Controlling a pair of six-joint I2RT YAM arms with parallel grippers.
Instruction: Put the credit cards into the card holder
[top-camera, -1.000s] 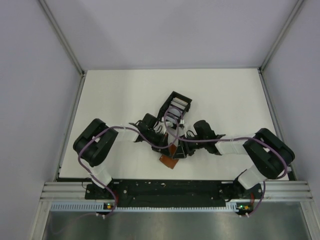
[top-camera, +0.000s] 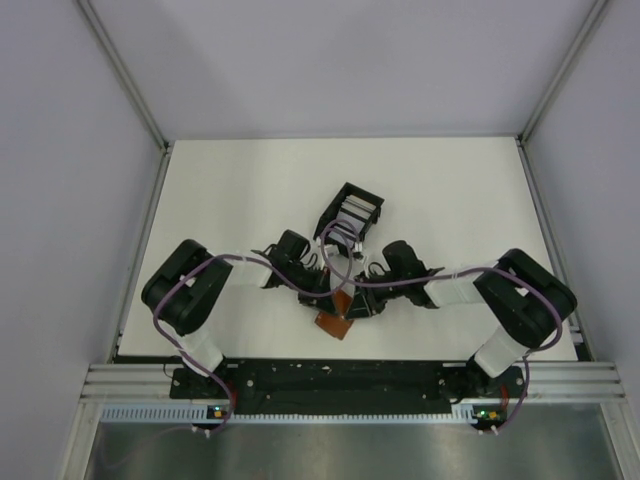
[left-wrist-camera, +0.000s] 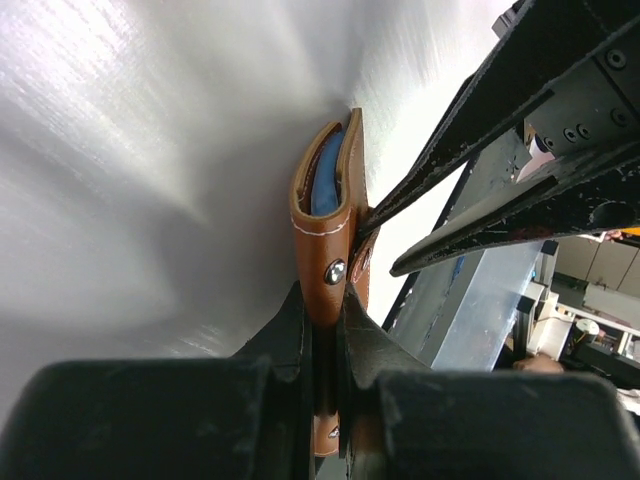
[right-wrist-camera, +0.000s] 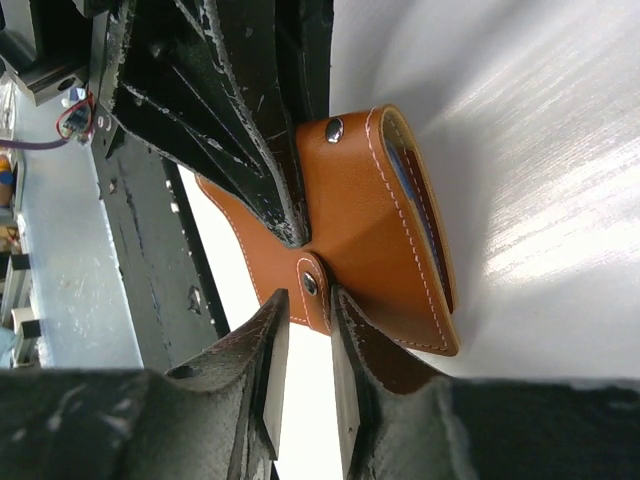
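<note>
The brown leather card holder (top-camera: 333, 325) is held on edge between the arms, low in the middle of the white table. My left gripper is shut on the holder, pinching its folded body near a metal snap. Inside the holder's fold shows something blue (left-wrist-camera: 326, 178); whether card or lining, I cannot tell. My right gripper is a little open, its tips by the small strap with a snap (right-wrist-camera: 310, 284) on the holder's face. Whether they touch the strap is unclear.
Behind the grippers stands a black tray (top-camera: 327, 217) with several pale cards (top-camera: 355, 210) in a row. Both grippers crowd close around the holder. The table (top-camera: 230, 190) is clear to the left and right; its front edge lies close to the holder.
Over the last second the right gripper has shifted slightly left, towards the holder. The left gripper and the holder have moved slightly left. The tray has stayed put.
</note>
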